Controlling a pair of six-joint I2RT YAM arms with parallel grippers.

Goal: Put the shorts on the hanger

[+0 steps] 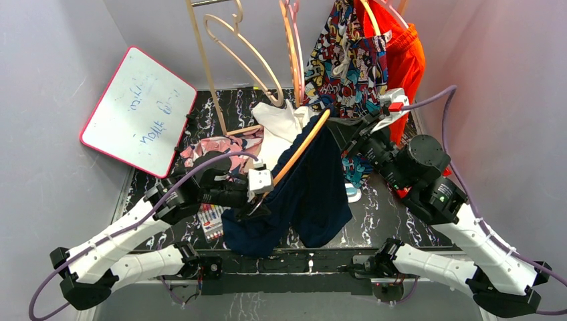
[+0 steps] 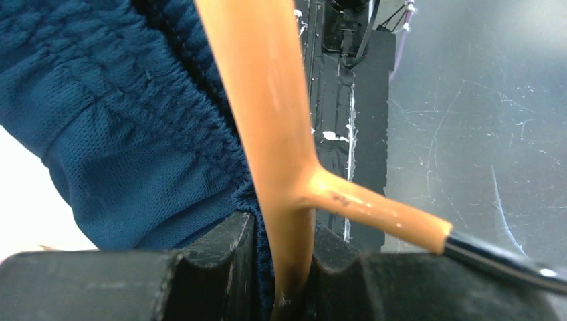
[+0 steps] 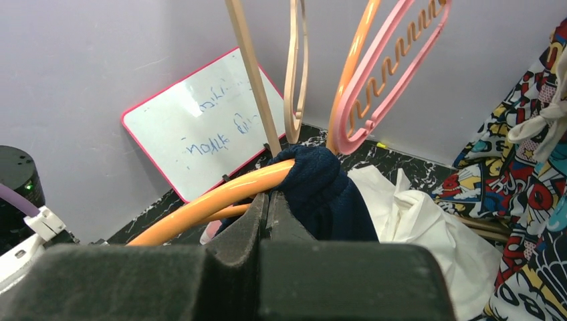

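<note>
Navy shorts (image 1: 314,200) hang from an orange hanger (image 1: 301,150) held between both arms. Their gathered waistband (image 3: 314,180) wraps round the hanger's far end in the right wrist view. My left gripper is shut on the hanger and waistband, the orange bar between its fingers. My right gripper is shut at the far end, against the navy waistband; whether cloth is pinched between its fingers cannot be told.
A rack with empty hangers (image 1: 257,60) stands at the back, with patterned (image 1: 337,67) and red shorts (image 1: 404,60) hanging right of them. White cloth (image 1: 274,127) and pink cloth lie beneath. A whiteboard (image 1: 137,110) leans at the left.
</note>
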